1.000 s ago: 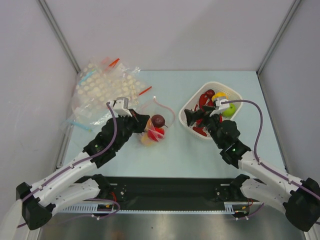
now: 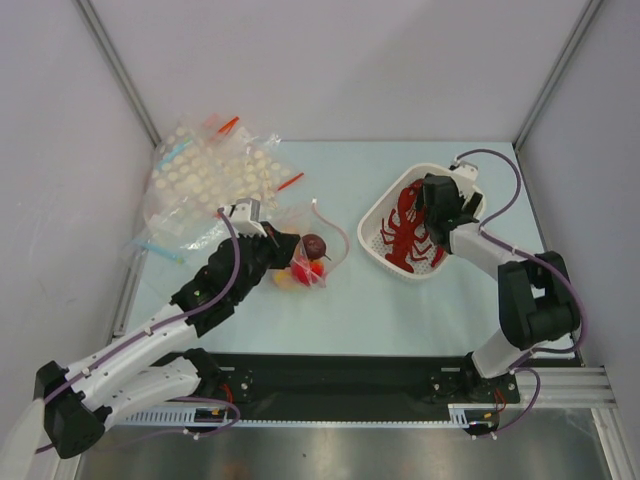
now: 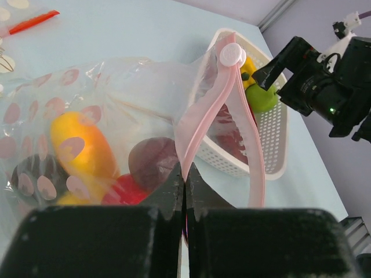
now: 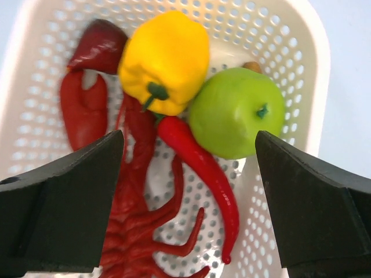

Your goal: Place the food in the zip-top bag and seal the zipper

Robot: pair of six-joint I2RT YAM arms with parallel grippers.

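Observation:
My left gripper is shut on the pink-edged rim of the clear zip top bag point(image 3: 130, 87), whose mouth stands open. Inside the bag lie a yellow-orange food point(image 3: 81, 142), a dark purple round one point(image 3: 152, 162), a red one point(image 3: 126, 190) and a dark oval one. Over the white basket point(image 2: 372, 247), my right gripper hangs open, pointing down with nothing between its fingers. Below it in the right wrist view lie a yellow pepper point(image 4: 168, 52), a green fruit point(image 4: 237, 116), a red chili point(image 4: 206, 168), a red lobster point(image 4: 133, 226) and a dark red piece point(image 4: 99, 46).
More clear bags with dotted print and red or blue sliders point(image 2: 195, 185) lie spread at the table's back left. Between the held bag and the basket, the light blue table point(image 2: 370, 310) is bare. The basket walls rise around the food.
My right gripper has moved away from the basket's left front, rightward and back, and is now over the food at its back right. The left arm and held bag have shifted only slightly.

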